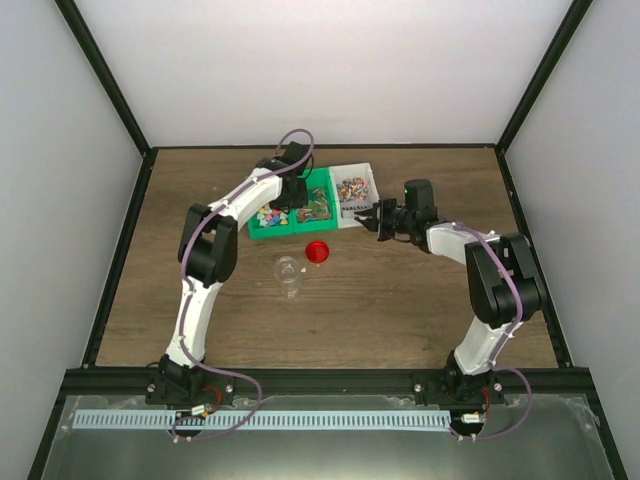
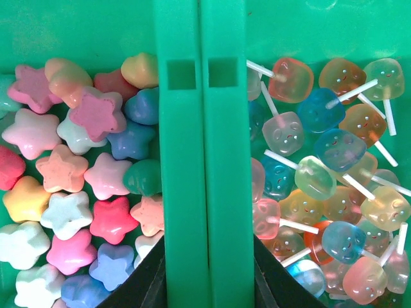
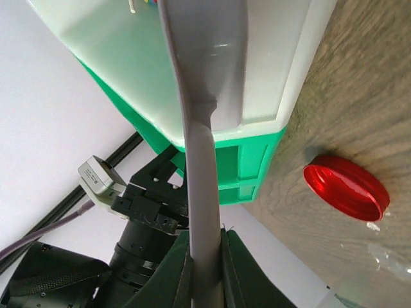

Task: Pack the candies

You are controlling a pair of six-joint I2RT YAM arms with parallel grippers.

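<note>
Green joined bins (image 2: pixel 359 32) hold star candies (image 2: pixel 64 215) on one side and cube-faced lollipops (image 2: pixel 340 151) on the other. My left gripper (image 1: pixel 298 203) is shut on the upright green double wall (image 2: pixel 209 160) between these compartments. Beside the green bins, a white bin (image 1: pixel 347 222) contains mixed small candies (image 1: pixel 352 189). A long grey scoop (image 3: pixel 205 160) fills the middle of the right wrist view, its handle between the fingers of my right gripper. The scoop's head reaches over the white bin; whether it carries candy cannot be made out.
A red lid (image 1: pixel 317 251) lies in front of the bins, open side up. Close to it on the wooden table (image 1: pixel 400 310) stands a clear jar (image 1: pixel 288 271). The table's front and right portions are free.
</note>
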